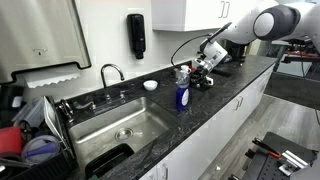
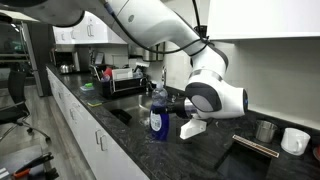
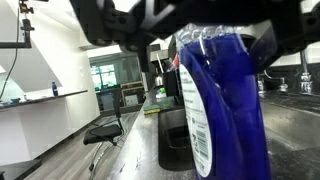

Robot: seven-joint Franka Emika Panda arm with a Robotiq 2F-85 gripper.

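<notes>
A blue bottle with a white label (image 3: 225, 115) fills the right half of the wrist view, its clear upper part between the dark, blurred fingers of my open gripper. Whether either finger touches it, I cannot tell. In exterior view 1 the bottle (image 1: 182, 98) stands upright on the dark counter, right of the sink. Exterior view 2 has the bottle (image 2: 159, 120) near the counter's front edge, with the arm's white wrist just beside it.
The sink (image 1: 125, 130) lies beside the bottle, with a faucet (image 1: 112, 72) behind it. A white bowl (image 1: 150, 85) sits near the wall. A metal cup (image 2: 265, 131), a white mug (image 2: 295, 140) and a black tray (image 2: 240, 162) occupy the counter's other end.
</notes>
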